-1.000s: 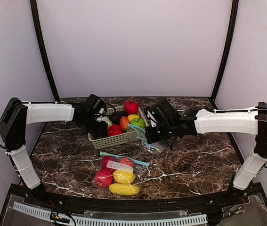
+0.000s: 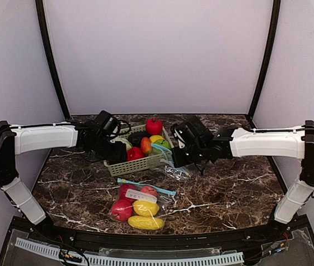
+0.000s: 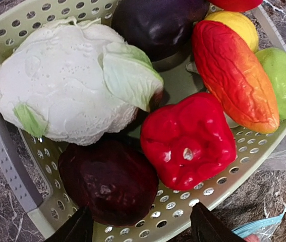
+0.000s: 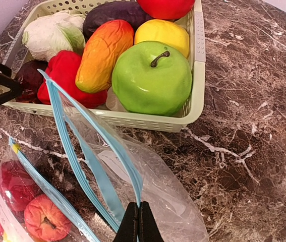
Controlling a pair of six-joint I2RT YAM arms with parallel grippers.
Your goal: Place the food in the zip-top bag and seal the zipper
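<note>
In the left wrist view, a dark red rounded food (image 3: 107,184) lies in the basket's near corner. My left gripper is part open above it, its two fingers apart at either side of the view's lower middle. Nothing shows held there. From the top, the left gripper (image 2: 118,153) is over the basket's left end. My right gripper is shut on the blue zipper edge of an empty clear zip bag (image 4: 168,196), whose mouth gapes. The bag hangs beside the basket's front right. A second zip bag (image 2: 158,205), holding several foods, lies on the table in front.
The pale green basket (image 2: 129,169) also holds a cauliflower (image 3: 67,80), red pepper (image 3: 188,141), eggplant (image 3: 158,25), mango (image 4: 105,55), green apple (image 4: 153,80) and yellow and red fruit. The marble table (image 2: 228,194) is clear at right.
My left arm has swung outward to the left, and its gripper has shifted slightly over the basket's left end. The right arm and the bag at its gripper stay nearly still.
</note>
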